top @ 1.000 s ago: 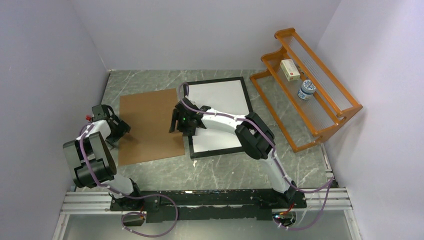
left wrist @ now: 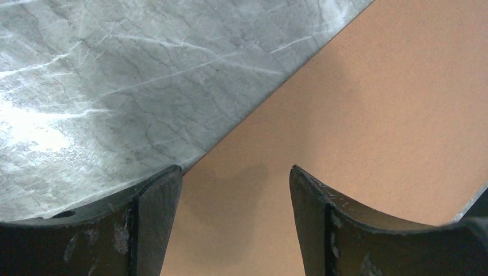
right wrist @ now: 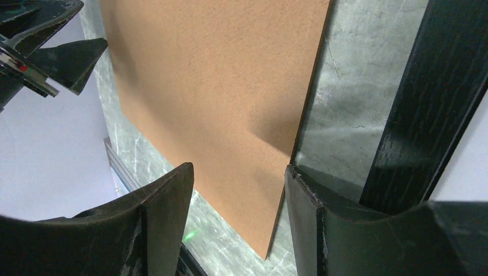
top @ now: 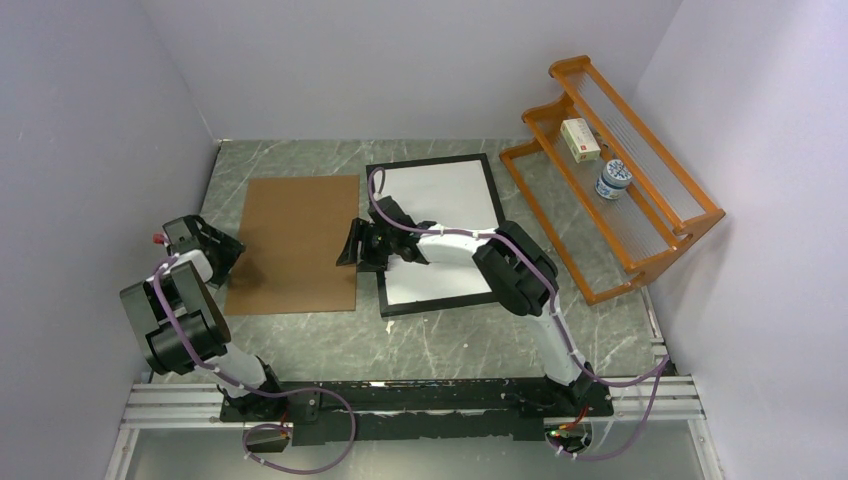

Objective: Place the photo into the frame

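Observation:
A flat brown board (top: 298, 220) lies on the left half of the table, nearly square to the black frame (top: 438, 309) beside it. A white sheet or panel (top: 440, 190) fills the frame's inside; whether this is the photo cannot be told. At the board's left edge, my left gripper (top: 234, 256) is open; in its wrist view the board's edge (left wrist: 276, 89) runs diagonally past the spread fingers. My right gripper stands open at the board's right edge, near the gap to the frame, nothing held. The right arm covers part of the frame and white surface.
On the right stands a tilted wooden rack (top: 625, 170) holding a small box (top: 580, 140) and a blue-white jar (top: 613, 180). Bare marble table (top: 450, 345) shows in front of the frame. Walls close in the left, back and right.
The brown board has turned slightly clockwise and shifted left, now lying straighter, with a gap opened to the frame. My left gripper has moved a little left; the right one slightly left too.

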